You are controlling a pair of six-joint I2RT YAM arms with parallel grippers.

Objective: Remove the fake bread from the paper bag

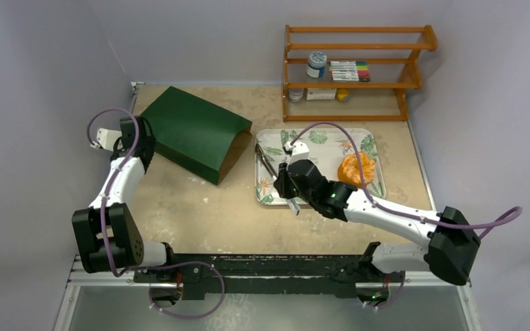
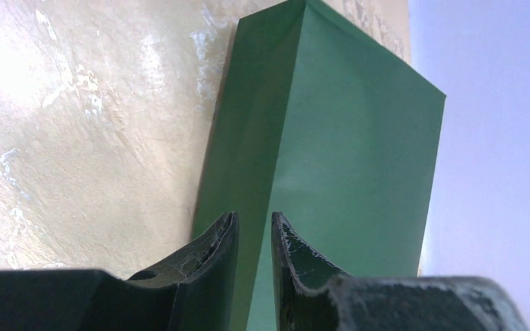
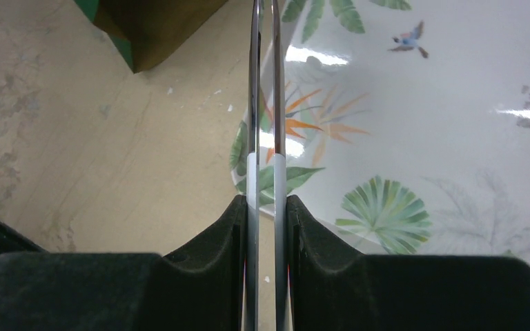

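The green paper bag (image 1: 193,131) lies on its side at the back left, its brown open mouth (image 1: 236,155) facing right toward the tray; its inside is hidden. My right gripper is shut on metal tongs (image 3: 279,89) by their white handles, and the tongs' tips point toward the bag mouth. At the bag's closed left end is my left gripper. Its fingertips stand a little apart with the green paper beyond them; whether they touch it cannot be told. One orange, bread-like piece (image 1: 357,169) sits on the tray's right side.
A white tray (image 1: 317,186) with a leaf pattern lies right of the bag, mostly bare. Behind it stands a wooden shelf (image 1: 359,117) with jars and markers. The table (image 1: 200,227) in front of the bag is clear.
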